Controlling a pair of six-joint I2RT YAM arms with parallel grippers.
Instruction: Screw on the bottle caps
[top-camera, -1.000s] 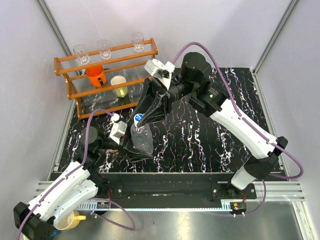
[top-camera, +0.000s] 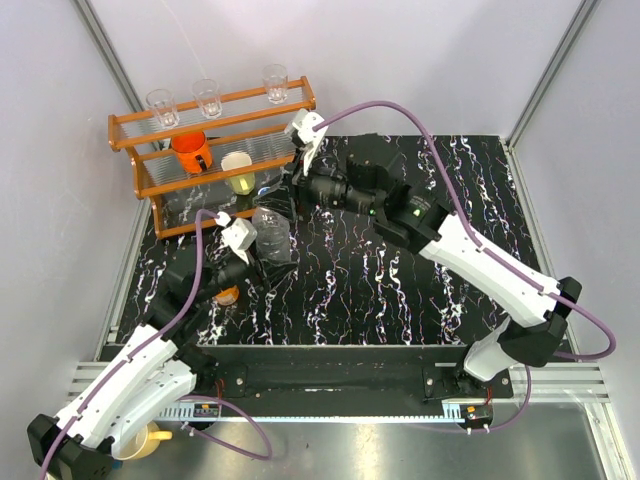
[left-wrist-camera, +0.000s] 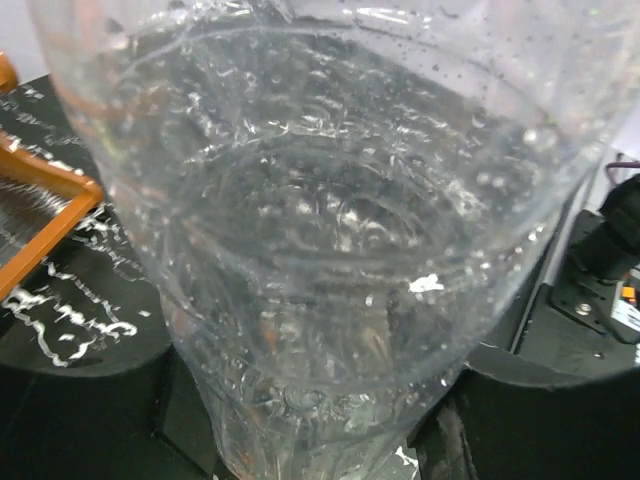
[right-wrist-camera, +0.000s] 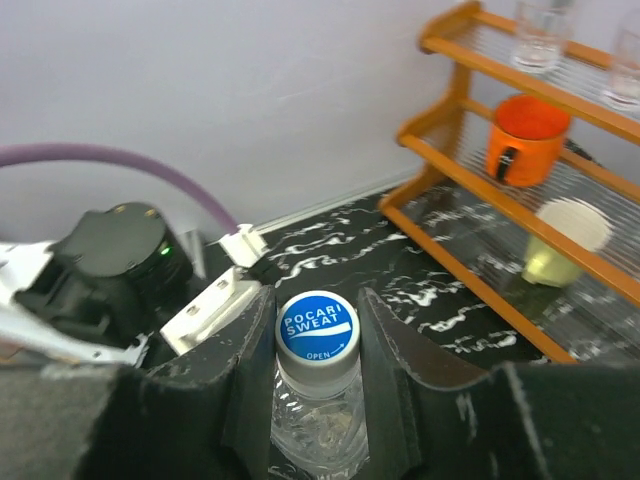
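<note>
A clear, empty-looking plastic bottle (top-camera: 272, 238) is held between the two arms. My left gripper is shut on its lower part, and the bottle fills most of the left wrist view. At the bottle's top is a white cap with a blue POCARI SWEAT disc (right-wrist-camera: 318, 328). My right gripper is shut on this cap, with a dark finger (right-wrist-camera: 243, 375) against either side. In the top view the right gripper hides the cap. How tightly the cap sits on the neck cannot be told.
Behind the bottle stands a wooden rack (top-camera: 222, 130) with glasses, an orange mug (top-camera: 191, 152) and a pale yellow cup (top-camera: 238, 172). An orange item (top-camera: 228, 296) lies near the left arm. The dark marbled table is clear to the right.
The right gripper's fingers have closed from either side onto the cap. Both grippers and the bottle have shifted a little left and toward the rack, and the right hand has turned.
</note>
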